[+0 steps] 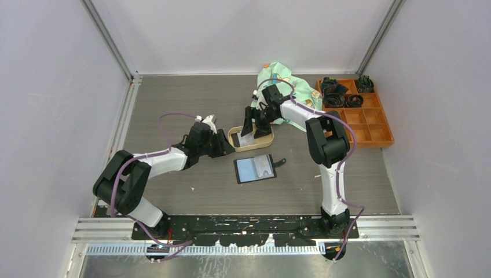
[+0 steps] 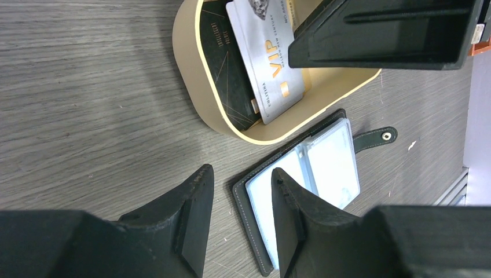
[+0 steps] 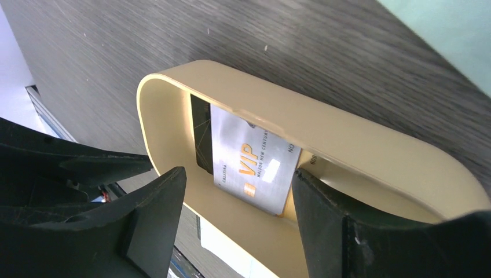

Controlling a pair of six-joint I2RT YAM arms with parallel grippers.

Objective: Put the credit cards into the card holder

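Observation:
A silver VIP card (image 3: 243, 150) lies in the beige tray (image 1: 269, 142), overlapping a black card (image 2: 226, 63). Part of a gold-toned card (image 3: 289, 200) shows beneath the silver one's edge. Over the tray my right gripper is open, its fingertips spread to either side of the silver card's face; no card is visibly clamped. To the tray's left hovers my left gripper, open and empty. In front of the tray the card holder (image 1: 246, 169) lies spread open, with clear sleeves and a dark strap (image 2: 373, 139).
A patterned green cloth (image 1: 298, 90) is bunched behind the right arm. At the back right stands an orange divided box (image 1: 376, 134) with black coils in some compartments. The table is bare on the left and in front of the holder.

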